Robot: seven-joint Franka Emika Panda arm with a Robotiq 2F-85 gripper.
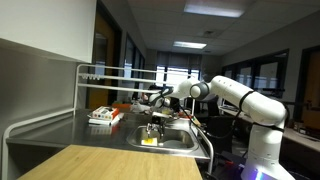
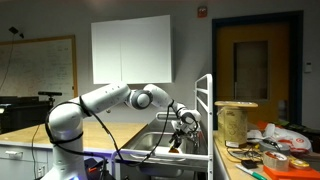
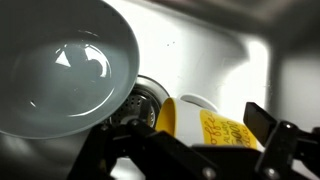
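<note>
In the wrist view, a white mug [image 3: 215,127] with a yellow patch and lettering lies on its side on the metal sink floor, close to the drain [image 3: 143,102]. My gripper is open, its fingers [image 3: 268,128] spread on either side of the mug from this angle. Whether they touch it, I cannot tell. To the left a grey bowl [image 3: 65,65] partly covers the drain. From exterior view 1, the gripper [image 1: 156,129] hangs low in the sink beside a small yellow and white shape [image 1: 149,140].
The sink [image 1: 180,141] has raised walls around the gripper. A bare wooden counter [image 1: 120,162] lies in front of it, and a white rack [image 1: 103,116] stands behind. In exterior view 2, white frame posts [image 2: 205,110] and a cluttered table [image 2: 265,165] border the right side.
</note>
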